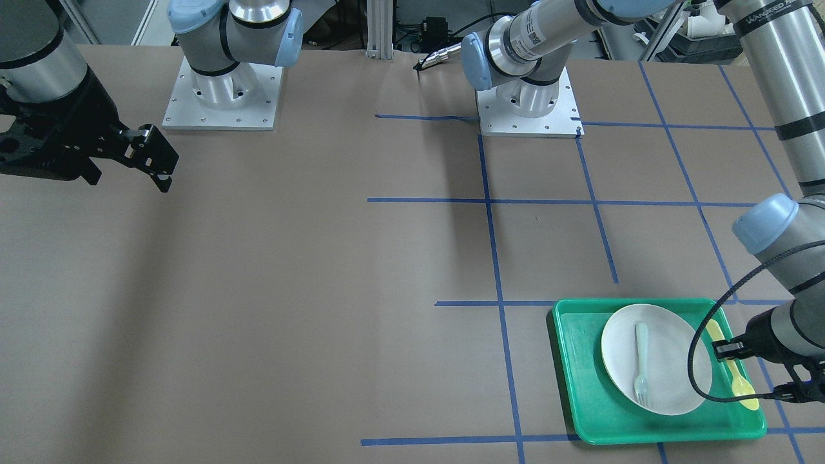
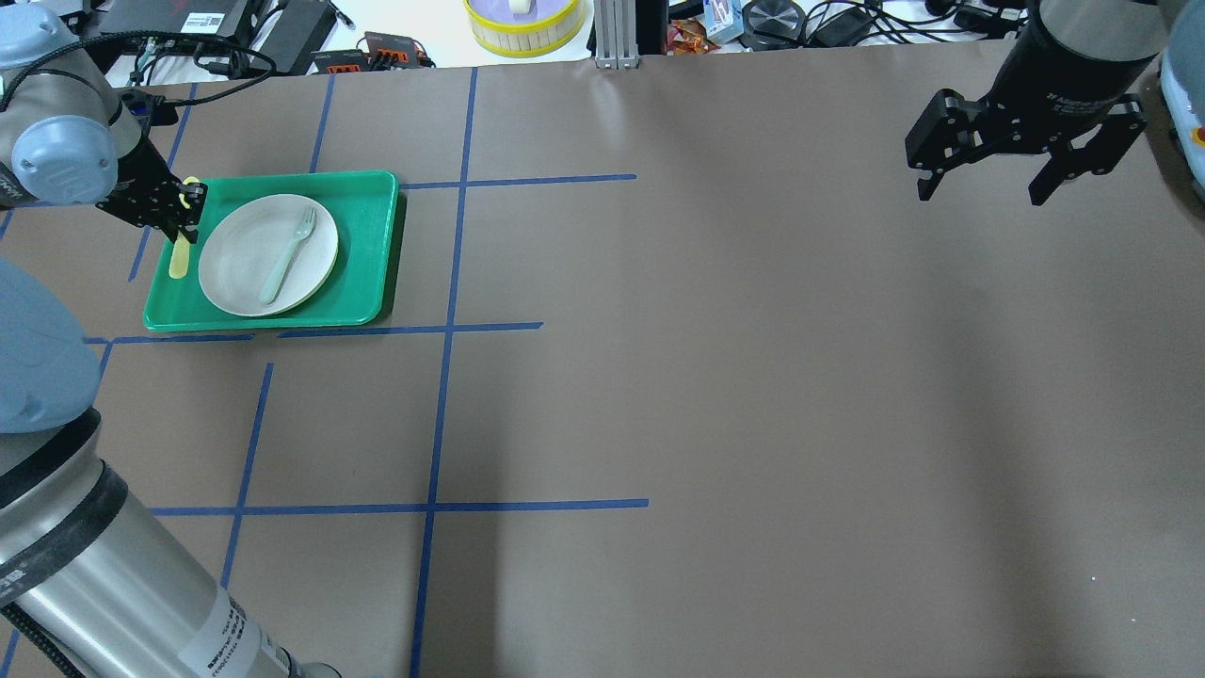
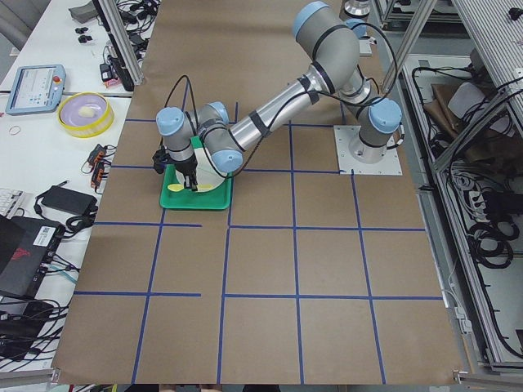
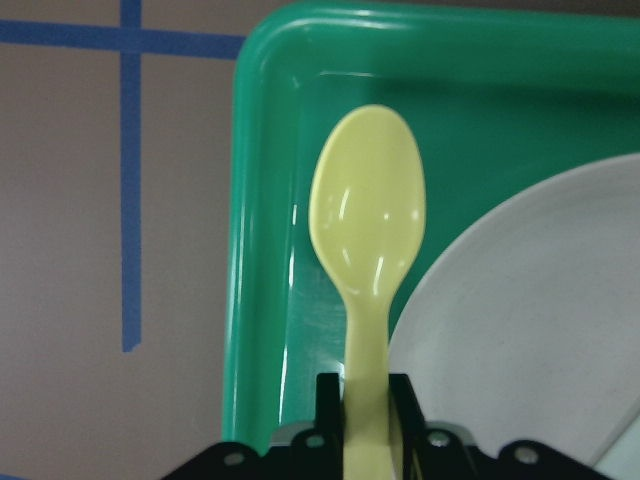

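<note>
My gripper is shut on the yellow spoon point(image 4: 368, 200), holding it by the handle, bowl end out, over the edge of the green tray point(image 1: 580, 371) beside the white plate point(image 2: 237, 266). In the front view the spoon point(image 1: 738, 383) hangs at the tray's right side, partly behind my wrist cable. A pale fork point(image 1: 642, 363) lies on the plate. In the top view my gripper is at the tray's left end, the spoon's handle showing below it.
Another arm with a black gripper stands idle at the front view's upper left point(image 1: 93, 139). The taped tabletop point(image 1: 309, 270) is clear away from the tray. Electronics and a round yellow tub point(image 2: 520, 28) sit on a side table.
</note>
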